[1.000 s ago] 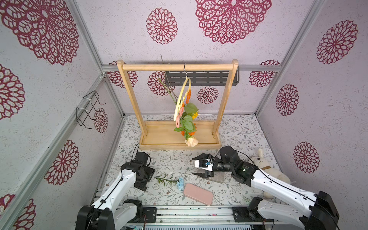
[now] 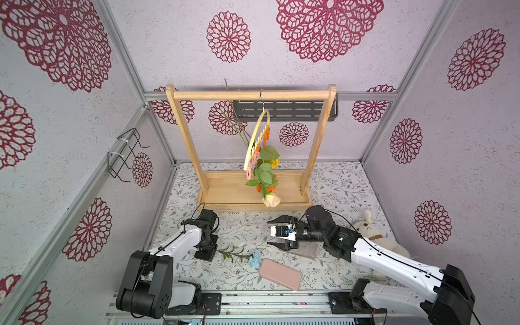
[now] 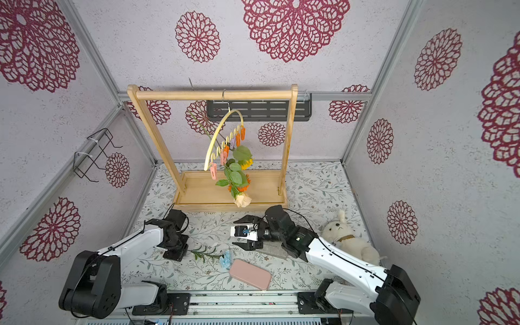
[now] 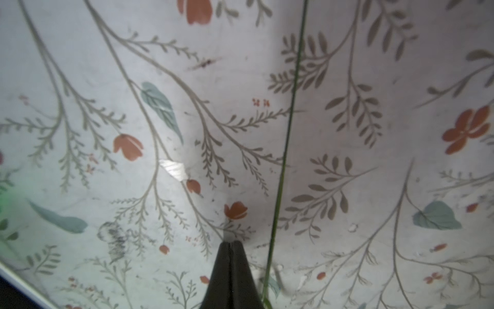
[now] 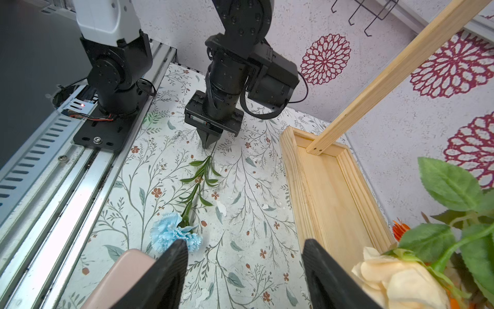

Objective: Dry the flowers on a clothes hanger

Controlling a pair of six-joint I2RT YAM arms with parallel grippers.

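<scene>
A blue carnation (image 5: 172,231) lies flat on the patterned cloth, its leafy green stem pointing toward my left gripper. In the left wrist view that gripper is shut, its fingertips together with nothing between them. The thin flower stem (image 4: 288,136) runs outside the fingers, just to their right. My right gripper stands open and empty above the cloth. From the wooden rack (image 2: 249,95) hangs a yellow hanger (image 2: 252,138) with pink and orange clips. A cream rose (image 2: 271,200) and orange and yellow blooms hang head-down from it.
A pink case (image 2: 280,274) lies near the front edge, close to the carnation head. A white plush toy (image 2: 379,238) sits at the right, beside the right arm. The rack's wooden base (image 2: 227,189) stands behind; cloth between the grippers is mostly free.
My left gripper has gone from open to shut and sits lower. Its fingers missed the blue carnation's stem, closing just beside it. The right arm has shifted slightly left.
</scene>
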